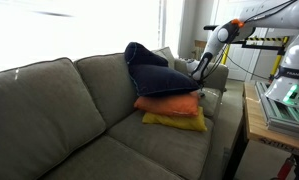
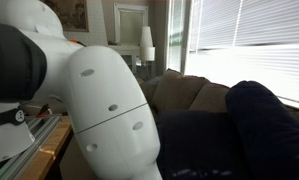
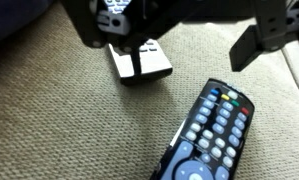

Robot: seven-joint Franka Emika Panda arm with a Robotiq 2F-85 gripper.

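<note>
In the wrist view a black remote (image 3: pixel 209 135) with a blue-grey keypad lies slanted on the beige sofa fabric at the lower right. A smaller grey-white remote (image 3: pixel 147 62) lies at the upper left, partly hidden by one of my gripper's dark fingers (image 3: pixel 121 28). My gripper has its fingers apart. One overlaps the pale remote in this view; the other is above the black remote. Whether the first finger touches the pale remote, I cannot tell. In exterior view 1 the white arm (image 1: pixel 226 35) reaches down to the sofa's far end, behind the cushions.
Dark blue cushions (image 1: pixel 154 75), an orange cushion (image 1: pixel 169 104) and a yellow one (image 1: pixel 176 121) are piled on the grey sofa (image 1: pixel 44 115), close to the arm. A wooden table (image 1: pixel 259 125) stands at the right. The sofa's near seat is bare.
</note>
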